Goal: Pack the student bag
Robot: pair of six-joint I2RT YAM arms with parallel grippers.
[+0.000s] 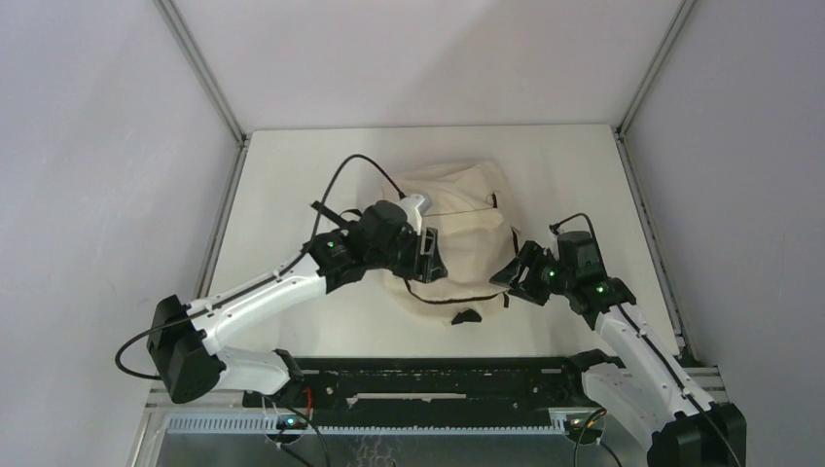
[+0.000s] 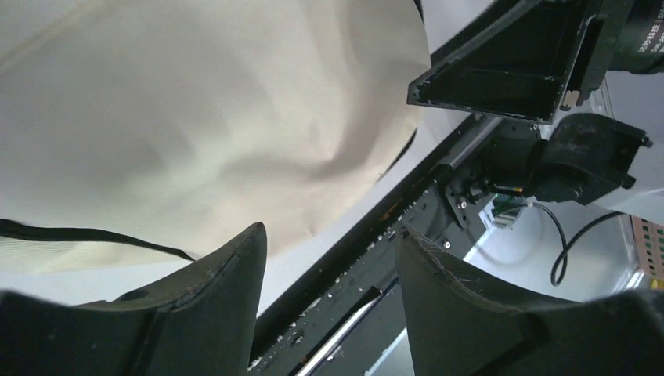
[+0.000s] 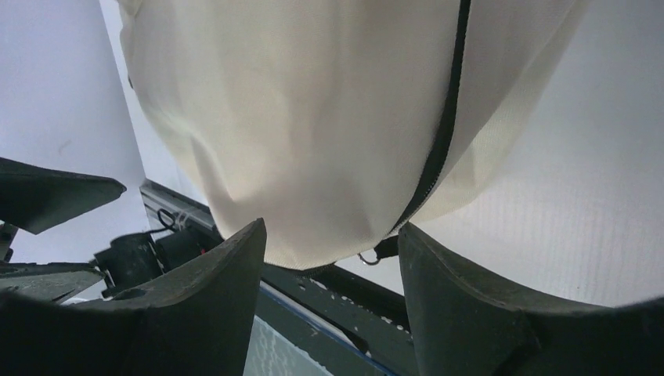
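Note:
The cream cloth bag (image 1: pixel 472 253) lies on the white table, with black trim along its edges. Over its left half my left gripper (image 1: pixel 437 261) stands open, nothing between its fingers. In the left wrist view the bag's cream fabric (image 2: pixel 227 117) fills the upper left, a black strip (image 2: pixel 86 233) crossing it. At the bag's right front corner is my right gripper (image 1: pixel 503 281), open. The right wrist view shows the bag's front edge and a black zipper strip (image 3: pixel 442 141) beyond the fingertips; no fabric is visibly pinched. What lies inside the bag is hidden.
A black tab (image 1: pixel 466 316) sticks out at the bag's front. Bare table (image 1: pixel 302 175) lies to the left and right of the bag. The dark frame beam (image 1: pixel 428 379) runs along the table's front edge, and light walls enclose the sides.

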